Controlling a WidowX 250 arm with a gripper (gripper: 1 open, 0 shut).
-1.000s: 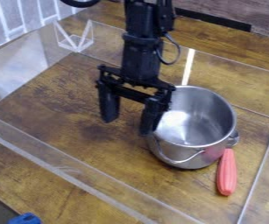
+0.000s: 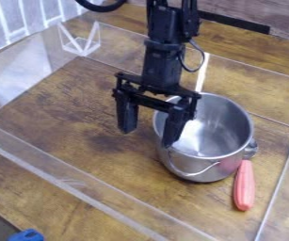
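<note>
My black gripper [image 2: 151,119] hangs over the wooden table, its two fingers spread wide apart with nothing visible between them. Its right finger reaches over the left side of a large steel pot [image 2: 216,132] that stands upright with a wire handle on its side. Whether that finger touches the pot cannot be told.
A long red object [image 2: 244,186] lies right of the pot. A blue item [image 2: 26,235] sits at the bottom left corner. Clear low walls edge the wooden table [image 2: 72,141], whose left part is free. A pale strip shows behind the pot.
Over the last second my gripper has shifted slightly, moving right, with the fingers still apart. The pot and red object look unmoved.
</note>
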